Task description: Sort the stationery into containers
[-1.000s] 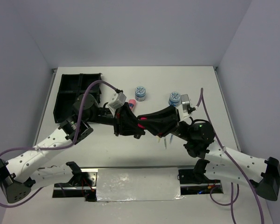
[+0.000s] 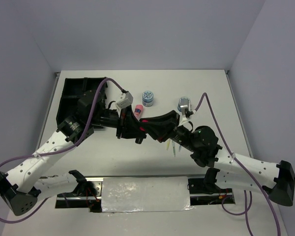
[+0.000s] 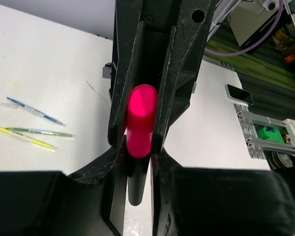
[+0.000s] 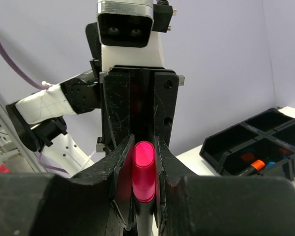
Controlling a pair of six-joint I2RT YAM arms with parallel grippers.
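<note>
A marker [image 3: 141,120] with a bright pink cap and a dark body stands between my two grippers, which meet over the middle of the table. My left gripper [image 2: 139,133] is shut on its dark part. From the other side my right gripper [image 2: 146,127] is shut on the same marker, around the pink end. Three slim pens lie loose on the table in the left wrist view: a blue pen [image 3: 37,111], a green pen [image 3: 39,132] and a yellow pen [image 3: 22,137]. In the right wrist view, an orange-ended marker [image 4: 255,166] lies in the black compartment tray [image 4: 226,142].
Two round blue-and-white items, one [image 2: 147,98] at the back centre and another [image 2: 184,103] to its right, stand on the table. A pink item [image 2: 138,110] lies behind the grippers. The left arm partly covers the tray. Front-centre table is clear.
Over the last second the right gripper has shifted left, and the left gripper a little left too. Both stay together at the marker; more of the loose pens shows beneath the right arm.
</note>
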